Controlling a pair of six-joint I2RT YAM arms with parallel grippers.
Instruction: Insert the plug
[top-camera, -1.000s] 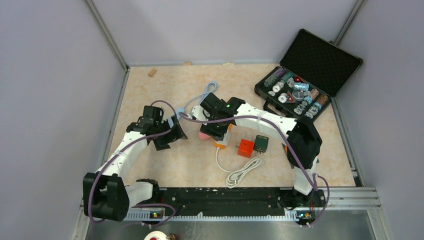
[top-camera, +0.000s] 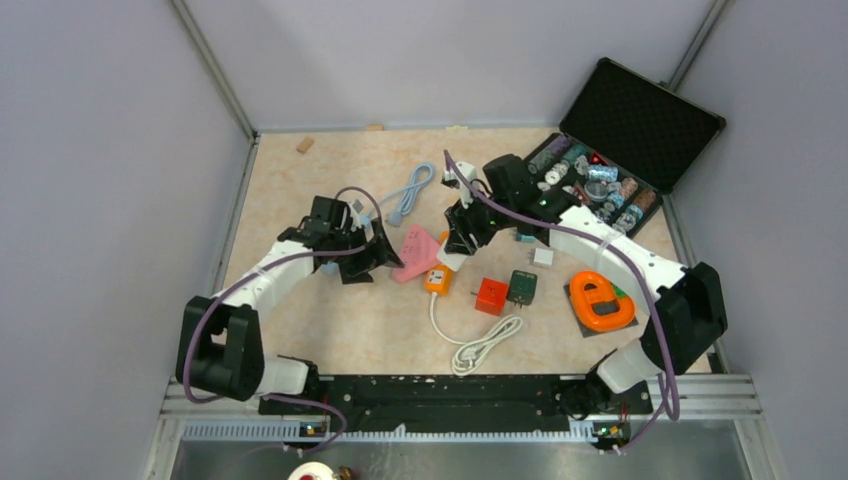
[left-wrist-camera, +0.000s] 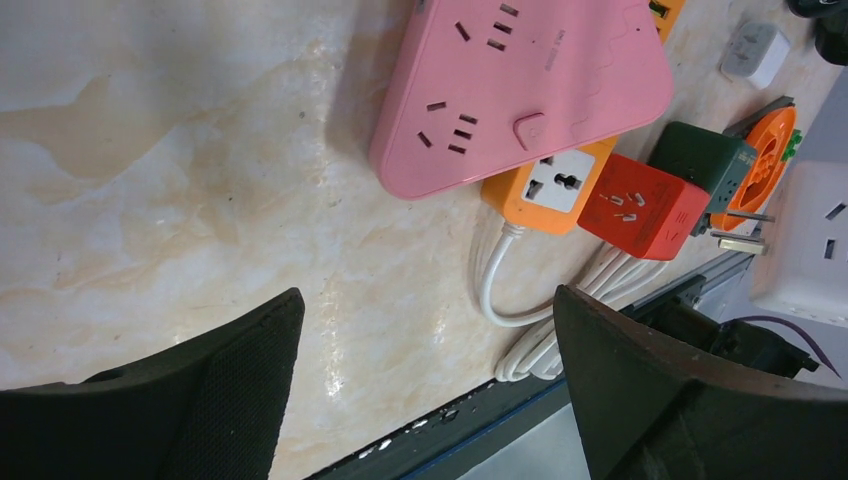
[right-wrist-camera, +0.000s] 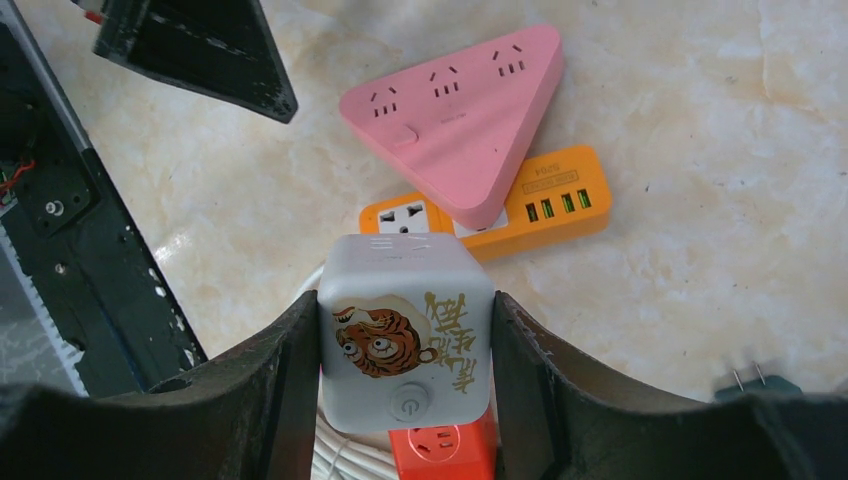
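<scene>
A white cube plug with a cartoon face is held in my right gripper, shut on it; in the left wrist view the plug (left-wrist-camera: 800, 240) shows its metal pins. It hangs over the orange power strip (right-wrist-camera: 550, 220), which lies partly under a pink triangular socket (right-wrist-camera: 455, 120) on the table. My left gripper (top-camera: 372, 265) is open and empty, just left of the pink socket; its fingers frame bare tabletop in the left wrist view.
A red cube adapter (top-camera: 490, 296), a dark green adapter (top-camera: 521, 287) and an orange toy (top-camera: 600, 310) lie right. A coiled white cable (top-camera: 485, 345) lies in front; an open case (top-camera: 590, 180) stands at the back right. The front left tabletop is clear.
My right arm has swung toward the back and right, uncovering the pink socket, with the plug raised in it. My left arm has moved toward the back and right, nearer the pink socket.
</scene>
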